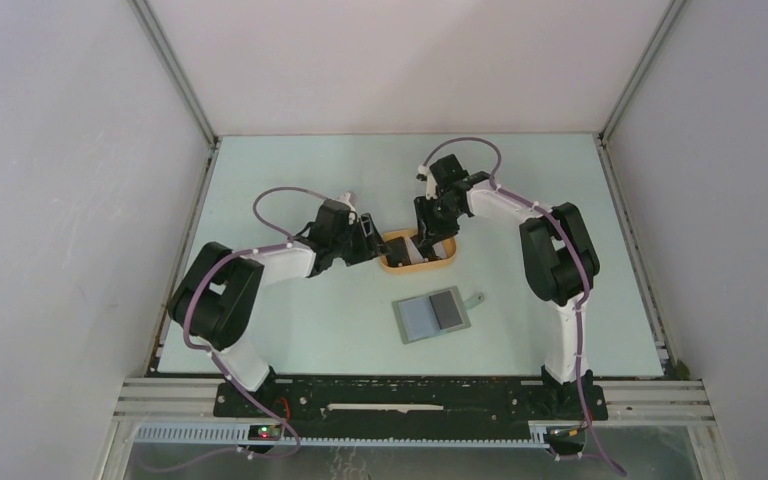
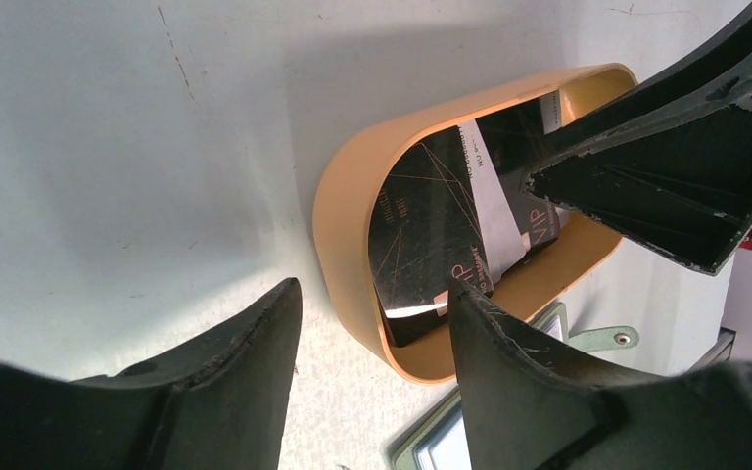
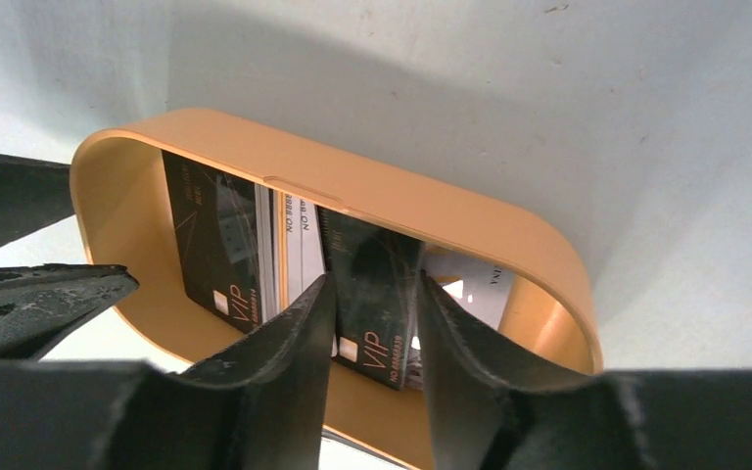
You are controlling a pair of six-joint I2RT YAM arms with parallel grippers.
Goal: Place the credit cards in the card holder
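Several credit cards, mostly black with VIP print, lie in a tan oval tray [image 1: 416, 267]. In the left wrist view a black card [image 2: 423, 220] shows at the tray's near end. My left gripper stands open at that end, its fingers apart and the tray's rim showing between them. Over the tray's other end, my right gripper has its fingers on either side of a black VIP card [image 3: 370, 284]; they are partly open, and contact with the card cannot be made out. Below the tray lies the grey card holder [image 1: 432, 315], spread open on the table.
The holder's clasp strap [image 1: 474, 300] sticks out to its right. Both grippers are close together over the small tray, and the right one's fingers [image 2: 646, 186] reach into the left wrist view. Table surface around the holder is clear.
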